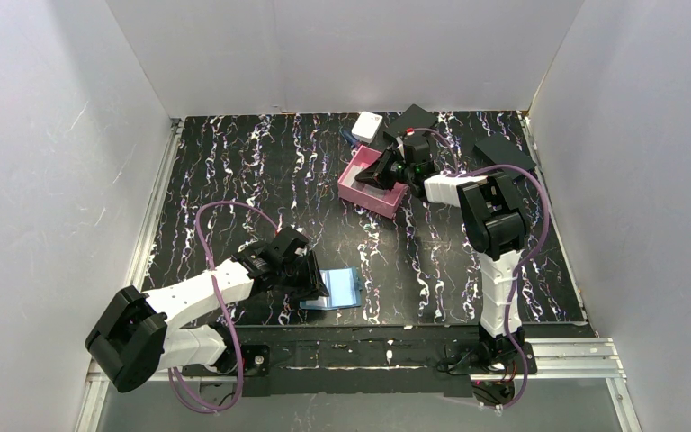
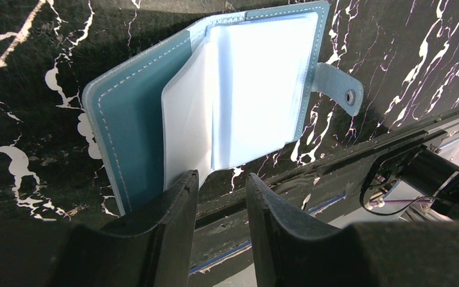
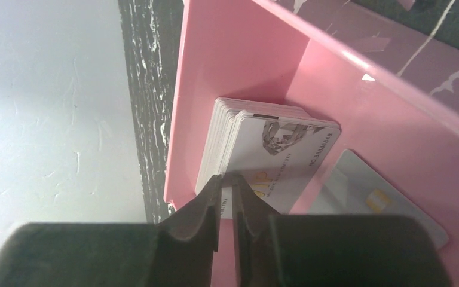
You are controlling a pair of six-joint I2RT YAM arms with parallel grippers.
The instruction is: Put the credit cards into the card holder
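Note:
The card holder lies open on the table, its blue cover and clear sleeves showing in the left wrist view. One sleeve stands partly lifted, its lower corner passing behind a left fingertip. My left gripper is open at the holder's near edge. Inside the pink box, a stack of white cards leans in a corner, and a grey card lies beside it. The right gripper is at the stack's left edge, fingers close together with a narrow gap. Whether they pinch a card is unclear.
Behind the pink box sit a white object and a dark flat case. Another dark case lies to the right. Table surface between box and holder is clear.

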